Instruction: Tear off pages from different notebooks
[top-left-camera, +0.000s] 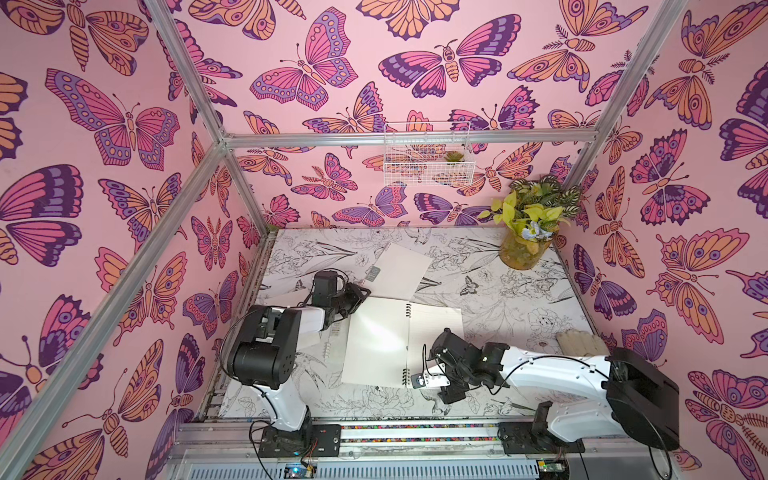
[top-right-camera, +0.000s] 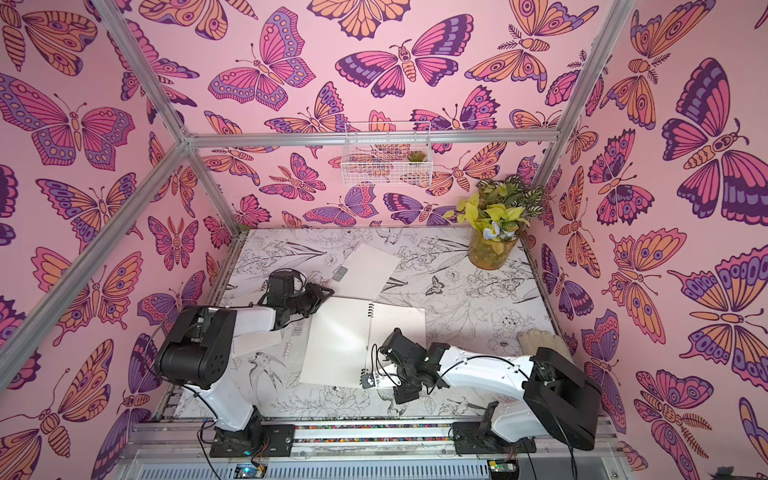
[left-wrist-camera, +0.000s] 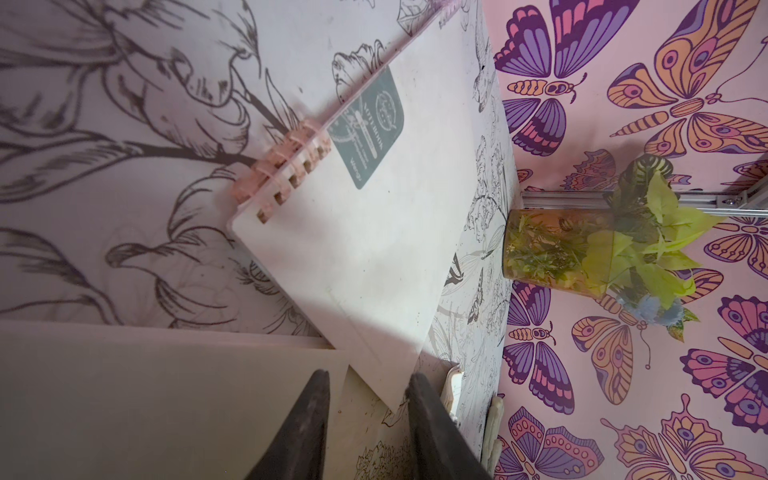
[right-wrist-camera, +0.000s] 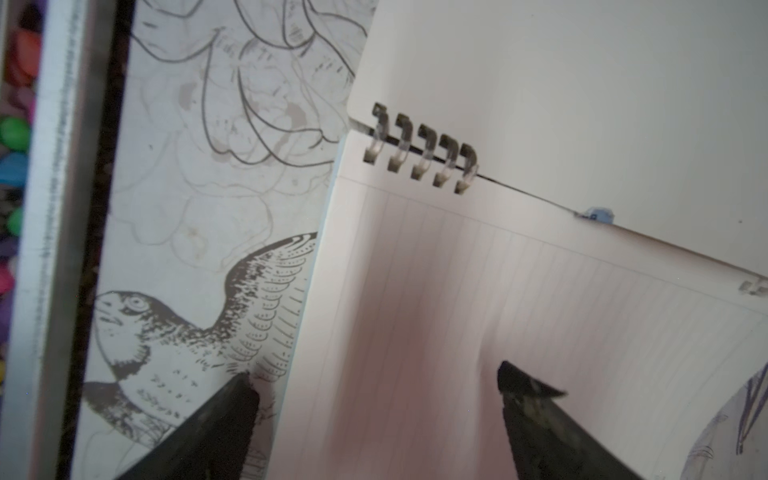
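Note:
An open spiral notebook (top-left-camera: 379, 340) lies flat in the middle of the table, blank on its left side. Its lined right page (right-wrist-camera: 448, 272) bears a soft ripple under my right gripper, which is part open, its fingers apart above that page near the front edge. The dark rings (right-wrist-camera: 424, 156) run between the two sides. Over the notebook's far left corner, my left gripper stands part open, nothing visibly held. Behind it lies a closed white notebook (left-wrist-camera: 392, 192) with pinkish rings and a green label.
Another spiral notebook (top-left-camera: 316, 340) lies partly hidden under the left arm. A potted plant (top-left-camera: 526, 240) occupies the back right corner, and a pale glove-like item (top-left-camera: 581, 344) rests at the right edge. The back middle of the table is partly covered by the closed white notebook.

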